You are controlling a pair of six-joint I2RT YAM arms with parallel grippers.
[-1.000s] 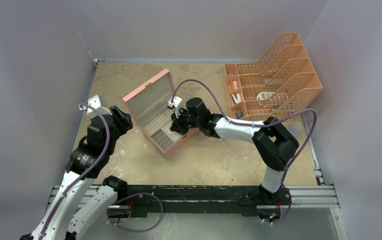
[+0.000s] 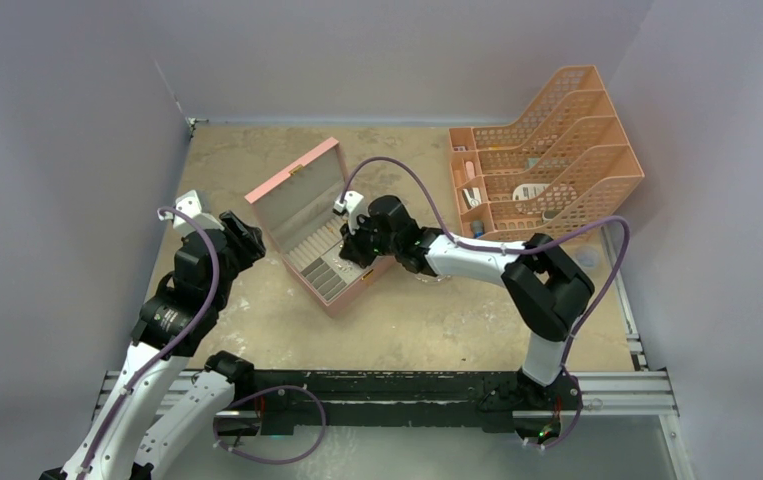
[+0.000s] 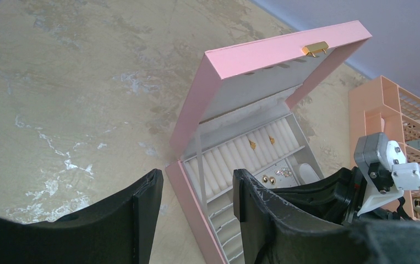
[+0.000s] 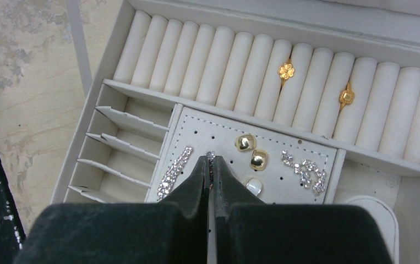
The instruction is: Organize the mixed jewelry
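An open pink jewelry box (image 2: pixel 289 200) holds a cream tray with ring rolls (image 4: pixel 222 63), two gold rings (image 4: pixel 286 71), gold studs (image 4: pixel 245 142), a white piece (image 4: pixel 254 187) and sparkly pieces (image 4: pixel 311 173). My right gripper is shut over the centre panel, with a small sparkly piece at its fingertips; whether it grips it I cannot tell. My left gripper stands open to the left of the box, nothing visible between its fingers.
A peach mesh organizer (image 2: pixel 607 170) with small items stands at the back right. The table (image 2: pixel 427 325) is clear in front of the box and at its left.
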